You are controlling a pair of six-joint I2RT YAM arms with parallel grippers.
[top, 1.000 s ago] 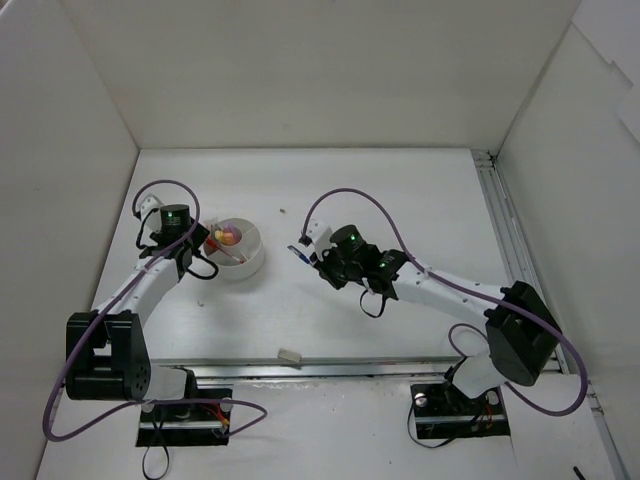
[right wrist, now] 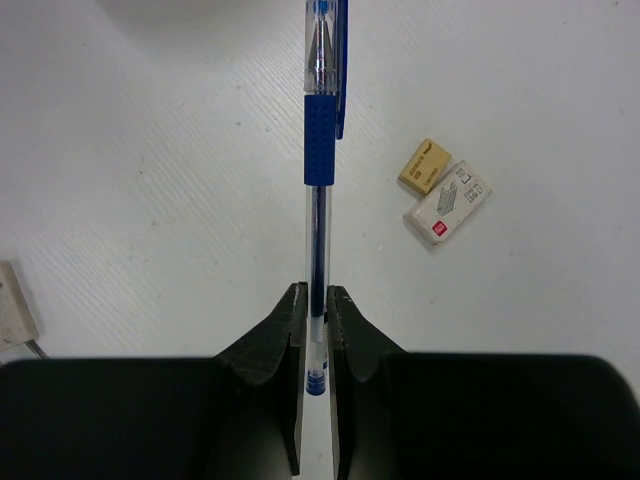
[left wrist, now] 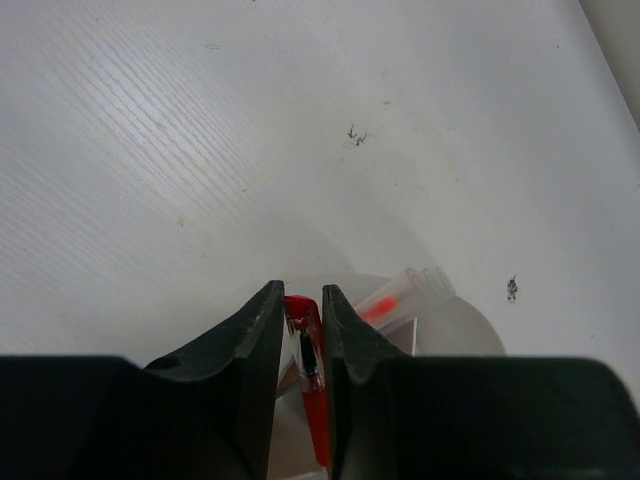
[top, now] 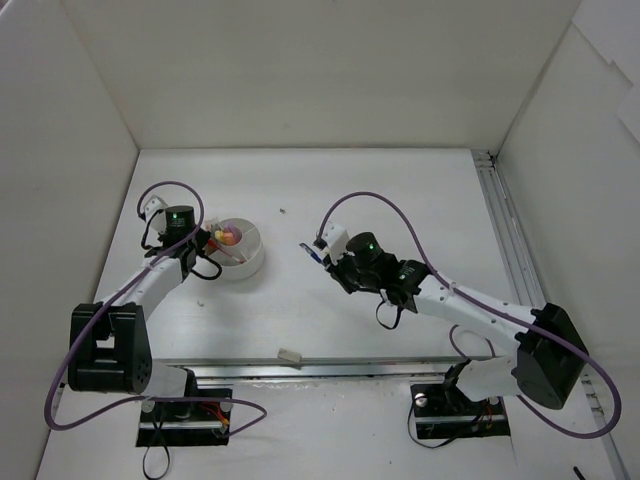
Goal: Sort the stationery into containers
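A white round divided container (top: 250,262) holds colourful stationery at left of the top view. My left gripper is at it; a red pen (left wrist: 316,420) shows between and behind its fingertips, beside a translucent tube (left wrist: 415,295). Whether it grips the pen I cannot tell. My right gripper is shut on a blue clear pen (right wrist: 319,140), held above the table in the middle.
In the right wrist view, a tan eraser (right wrist: 424,166) and a white eraser (right wrist: 447,203) lie below. A pale block (top: 289,355) lies at the front edge. The back of the table is mostly clear.
The right arm has moved right and slightly toward the front with the pen. The left arm has shifted very slightly to the right.
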